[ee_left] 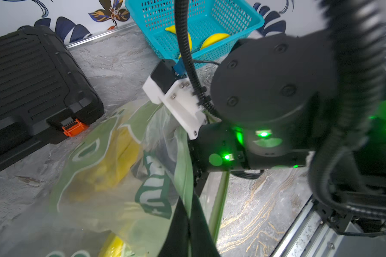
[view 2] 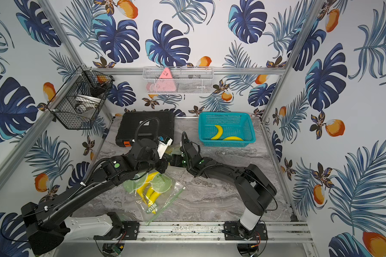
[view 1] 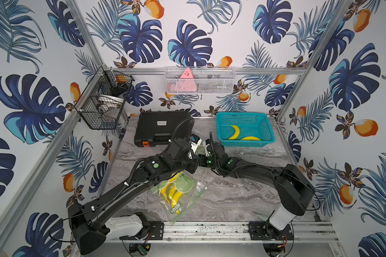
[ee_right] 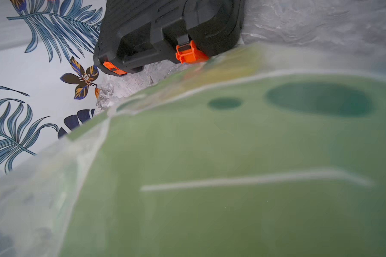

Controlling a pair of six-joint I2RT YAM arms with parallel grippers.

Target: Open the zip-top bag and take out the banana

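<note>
A clear, green-printed zip top bag [ee_left: 154, 188] hangs by its edge strip, with my left gripper shut on that strip. Through its film a yellow banana [ee_left: 115, 160] shows. My right gripper [view 1: 202, 161] reaches in from the right at the bag's mouth, and its dark fingers [ee_left: 199, 183] pass behind the pinched edge. Green film fills most of the right wrist view and hides those fingertips, so their opening cannot be judged. A second zip top bag [view 1: 193, 204] lies flat toward the front, with bananas [view 1: 172, 194] inside.
A teal basket [view 1: 245, 144] at the back right holds two bananas [view 1: 234, 132]. The black case [view 1: 163, 126] lies at the back left, close to the bag. Bare table shows at the front right.
</note>
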